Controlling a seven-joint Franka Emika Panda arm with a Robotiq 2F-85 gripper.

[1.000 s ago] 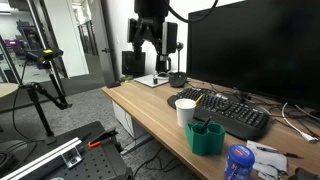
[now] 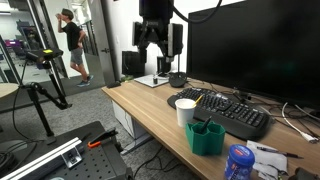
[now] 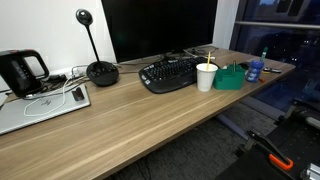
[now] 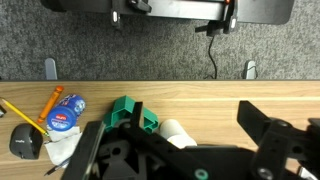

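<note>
High above the desk hangs my gripper [image 2: 156,62], well clear of everything. In the wrist view the gripper is open, its two black fingers far apart with nothing held. A green box [image 2: 207,140] with something dark in it stands near the desk's front edge. Close by is a white cup [image 3: 206,78] with a yellow stick in it. The blue can [image 2: 239,162] stands on the other side of the box. From above, the green box [image 4: 124,108] and white cup [image 4: 172,130] appear near the left finger, which covers part of the view.
Behind these objects lie a black keyboard [image 2: 236,118] and a large monitor [image 2: 262,50]. White papers [image 2: 268,160] lie beside the can. Much of the wooden desk [image 3: 110,125] is bare. At the far end are a lamp [image 3: 98,68] and a kettle [image 3: 22,72].
A person has come into view in the left background, where none stood a second ago. The arm and the desk objects show no clear movement.
</note>
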